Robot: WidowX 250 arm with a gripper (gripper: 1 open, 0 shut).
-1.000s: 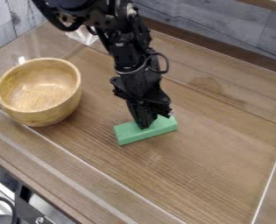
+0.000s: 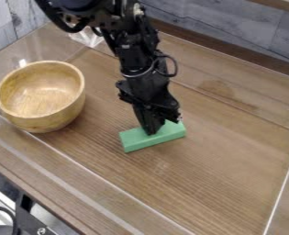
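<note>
My black gripper (image 2: 150,117) reaches down from the top of the view, its lower end directly over a green rectangular block (image 2: 151,138) lying on the wooden table. The fingertips touch or nearly touch the block's upper side; whether they are open or shut on it is hidden by the dark gripper body.
A large tan bowl (image 2: 41,122) stands to the left of the gripper. Bare table (image 2: 227,174) spreads to the right and in front. A grey plank wall (image 2: 257,27) borders the back right, and a black cable lies at the lower left corner.
</note>
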